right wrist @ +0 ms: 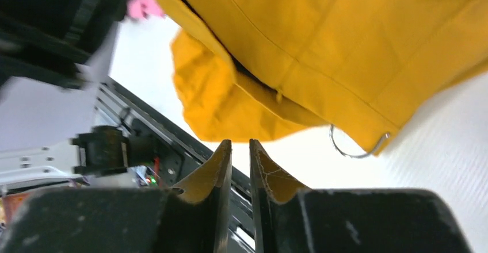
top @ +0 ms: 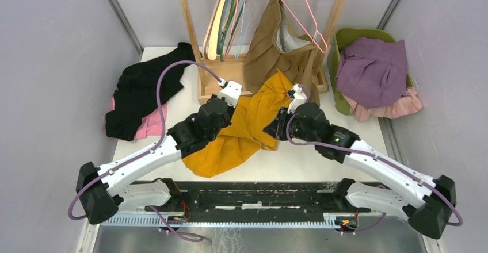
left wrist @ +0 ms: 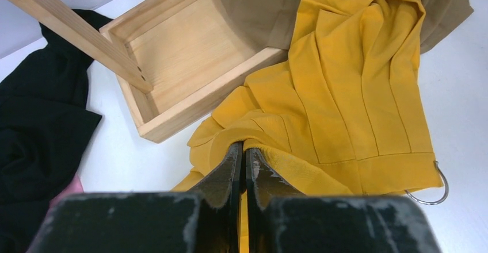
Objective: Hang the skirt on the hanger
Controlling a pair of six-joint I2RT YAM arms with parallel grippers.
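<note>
The mustard skirt (top: 241, 144) lies crumpled across the middle of the table, a metal hook (left wrist: 443, 187) showing at its edge in both wrist views. My left gripper is shut on a fold of it near the wooden tray. My right gripper hangs over the skirt's right side, its fingertips a little apart with nothing visible between them. In the top view both grippers are partly hidden by the arms' own housings. A rack of hangers (top: 214, 26) stands at the back.
A brown garment (top: 270, 29) hangs over the wooden tray (left wrist: 190, 98). Black (top: 138, 86) and pink clothes lie left. A green basket (top: 342, 100) with purple and pink clothes stands right. Bare table shows at front right.
</note>
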